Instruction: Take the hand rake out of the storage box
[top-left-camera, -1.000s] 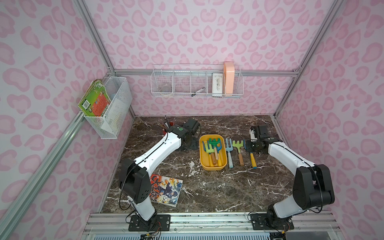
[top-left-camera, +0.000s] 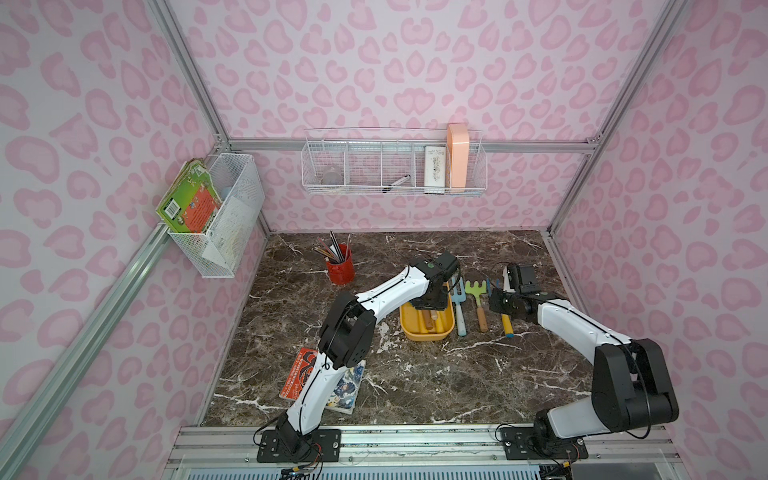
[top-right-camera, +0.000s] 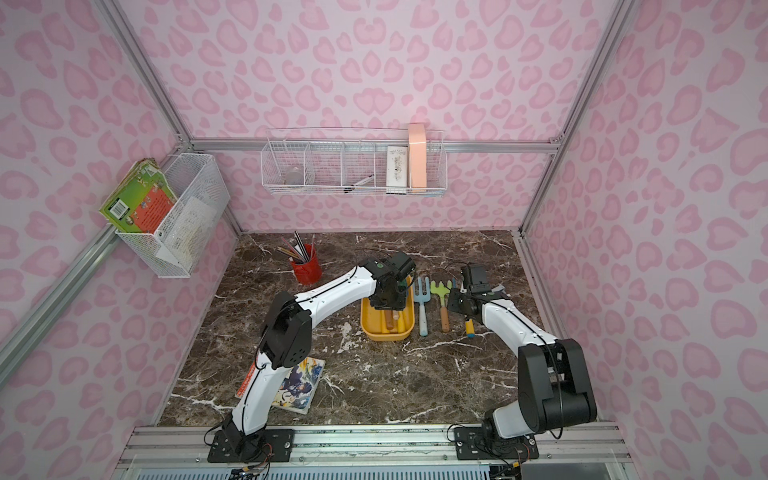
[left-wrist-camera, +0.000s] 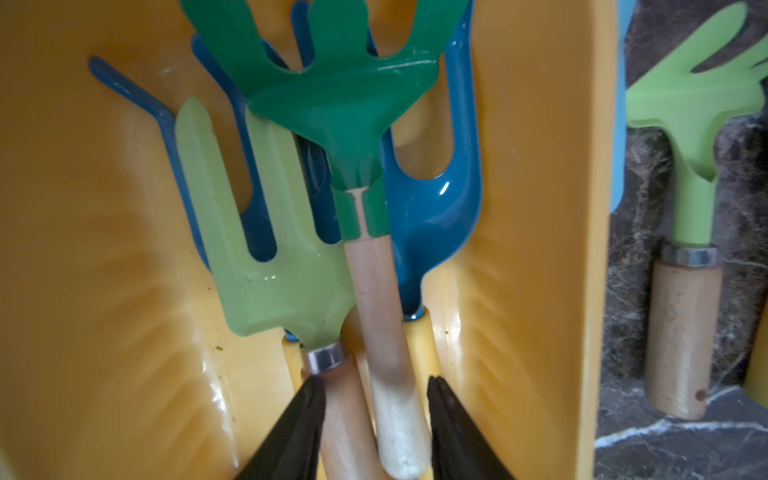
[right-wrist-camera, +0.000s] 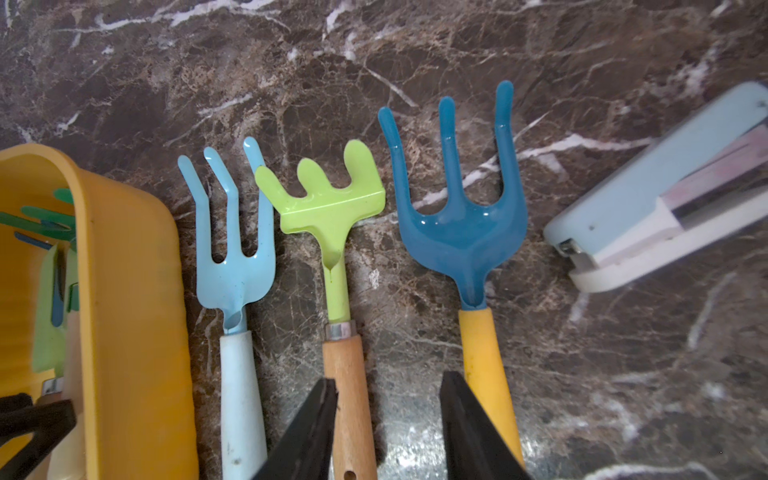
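Observation:
A yellow storage box (top-left-camera: 428, 332) holds a dark green hand rake (left-wrist-camera: 336, 88) with a wooden handle, lying over a light green fork (left-wrist-camera: 256, 288) and blue tools (left-wrist-camera: 432, 216). My left gripper is low inside the box, fingers open either side of the rake's handle, not visibly closed on it. My right gripper hangs open over the tools right of the box: a pale blue fork (right-wrist-camera: 240, 280), a light green rake (right-wrist-camera: 328, 212) and a blue fork (right-wrist-camera: 464, 232).
A stapler (right-wrist-camera: 640, 208) lies at the right. A red pen cup (top-right-camera: 306, 268) stands behind my left arm, and books (top-right-camera: 296, 388) lie at the front left. Wire baskets (top-left-camera: 364, 184) hang on the walls. The front middle of the table is clear.
My left gripper has moved rightward from beside the pen cup into place over and into the box. My right gripper has shifted slightly toward the front.

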